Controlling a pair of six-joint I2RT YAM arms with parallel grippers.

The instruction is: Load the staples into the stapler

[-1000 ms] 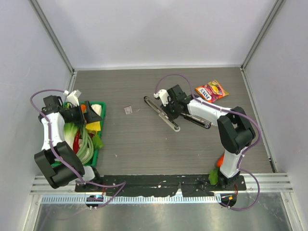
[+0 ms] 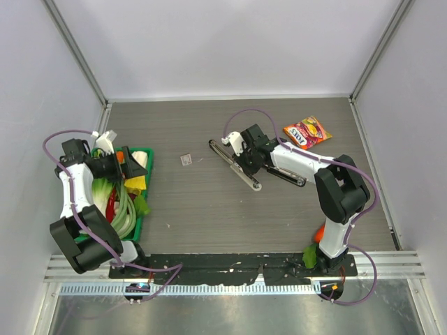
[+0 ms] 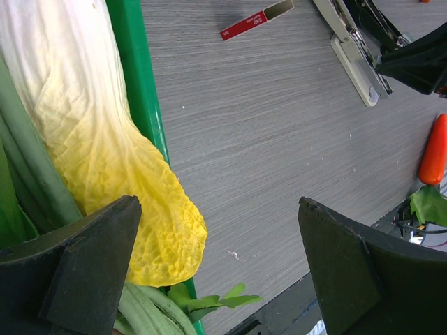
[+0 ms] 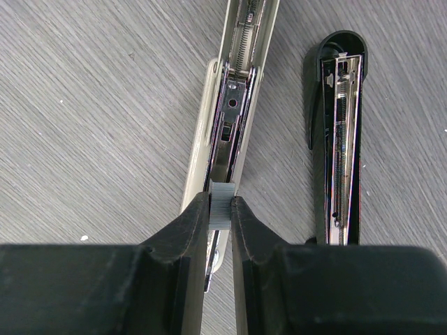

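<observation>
The white stapler (image 4: 202, 143) lies opened out flat, its metal magazine channel bared. My right gripper is shut on a short grey strip of staples (image 4: 222, 192), held right over the channel in the right wrist view. Whether the strip touches the channel cannot be told. A second stapler, black (image 4: 339, 139), lies opened beside the white one. My left gripper (image 2: 136, 166) stands open over the vegetable basket at the far left, nothing between its fingers. A small staple box (image 3: 255, 21) with a red side rests on the table between basket and stapler.
The green basket (image 3: 144, 77) is full of vegetables on the left. A chip bag (image 2: 307, 132) lies at the back right. A carrot-like orange piece (image 3: 434, 150) sits at the front right. The table's middle front is clear.
My right gripper has shifted very slightly to the left and down along the white stapler. The left arm and the table's objects look the same.
</observation>
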